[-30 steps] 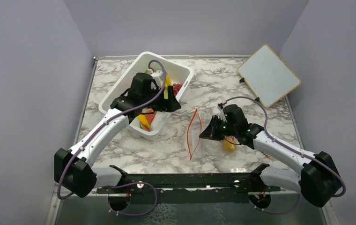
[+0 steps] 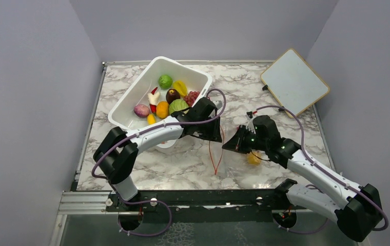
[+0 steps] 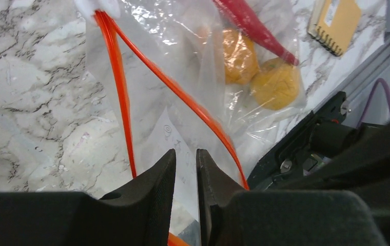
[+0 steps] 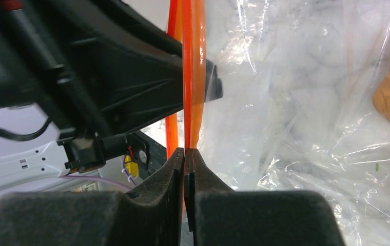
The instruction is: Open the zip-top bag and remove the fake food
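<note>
The clear zip top bag (image 3: 162, 61) with orange zip strips (image 3: 118, 72) holds yellow-orange food (image 3: 275, 84) and a red piece (image 3: 257, 31). My right gripper is shut on the orange zip edge. My left gripper (image 2: 217, 138) is at the bag's mouth, opposite the right one; in its wrist view the fingertips are close together with a small gap, and what lies between them is unclear.
A white bin (image 2: 126, 97) of fake fruit and vegetables stands at the back left. A whiteboard (image 2: 294, 82) lies at the back right. A small notepad (image 3: 334, 25) lies beyond the bag.
My left gripper has moved from over the bin, right and toward the front, to the bag, and its fingers have narrowed. The right gripper has moved slightly right with the bag edge.
</note>
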